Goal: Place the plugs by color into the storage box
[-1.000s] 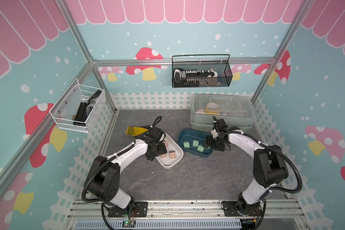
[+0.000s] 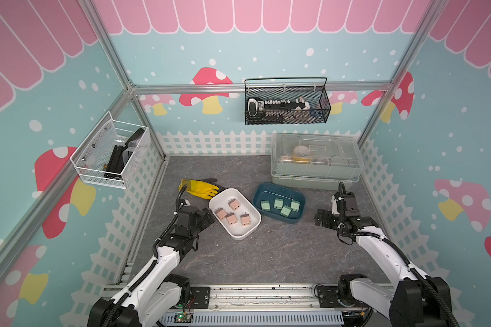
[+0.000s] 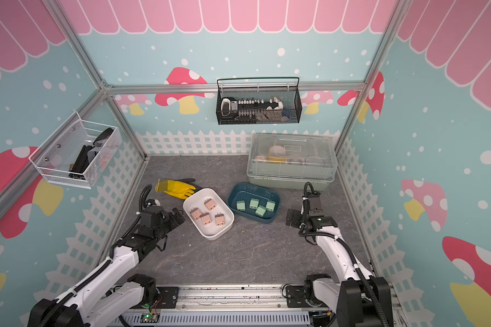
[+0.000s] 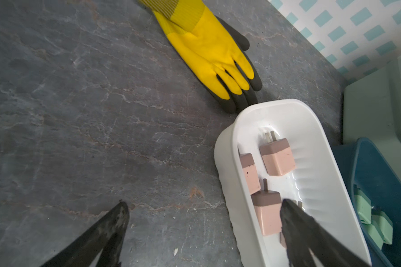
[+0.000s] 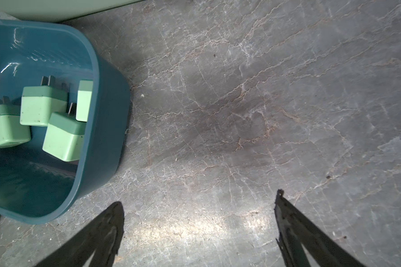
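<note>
Several pink plugs [image 2: 245, 219] lie in the white box [image 2: 238, 233]; no green ones are among them. Several green plugs [image 2: 286, 210] rest together in the dark blue box [image 2: 262, 191] to its right. My left gripper [image 2: 207, 216] stands open just left of the white box, and one of its fingers overlaps the box in the left wrist view. On the right, my right gripper [image 2: 320, 218] is open over bare table, to the right of the blue box. Nothing is between the fingers of either gripper.
A yellow glove [image 4: 209, 49] lies behind the white box. The large lidded container [image 2: 316, 158] stands at the back right. Wire baskets hang on the walls. The table's front middle [image 2: 278, 256] is clear.
Both arms have drawn back outward: the left gripper moved left off the white box, the right gripper moved right off the blue box. More plugs now show in both boxes.
</note>
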